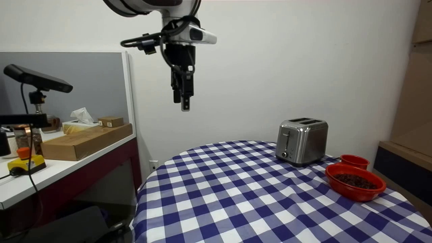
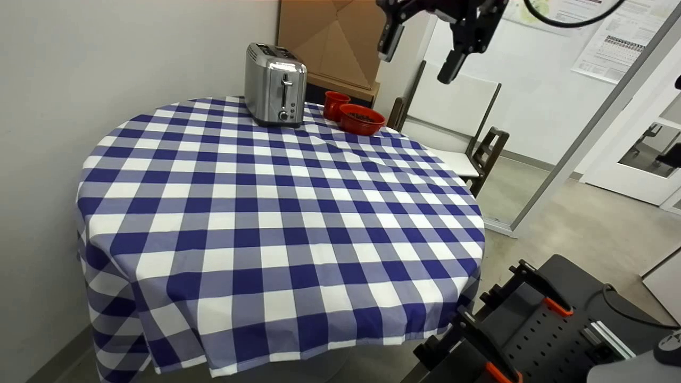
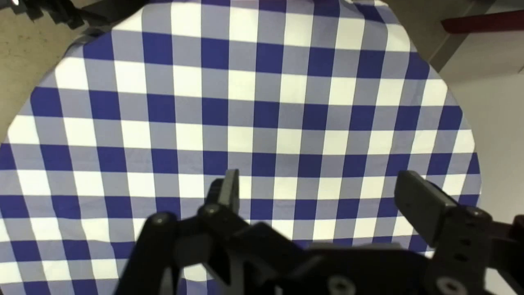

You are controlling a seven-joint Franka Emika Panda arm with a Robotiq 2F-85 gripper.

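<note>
High above the checkered table (image 1: 226, 190), my gripper (image 1: 181, 101) hangs pointing down. In exterior view 2 the gripper (image 2: 418, 60) shows its two fingers well apart. The wrist view agrees: the gripper is open, with only tablecloth visible below and nothing between its fingers. A silver two-slot toaster (image 1: 301, 141) stands upright at the far side of the table. To its right sits a red bowl (image 1: 355, 182) holding small dark pieces, and close behind it a smaller red cup (image 1: 354, 161). My gripper is far from all three, and none of them shows in the wrist view.
Most of the tabletop is bare cloth. A white side counter (image 1: 56, 170) at left carries a long cardboard box (image 1: 87, 141), a tissue box and a yellow emergency-stop button (image 1: 26, 162). A chair (image 2: 453, 115) stands behind the table. The wall runs along the table's back.
</note>
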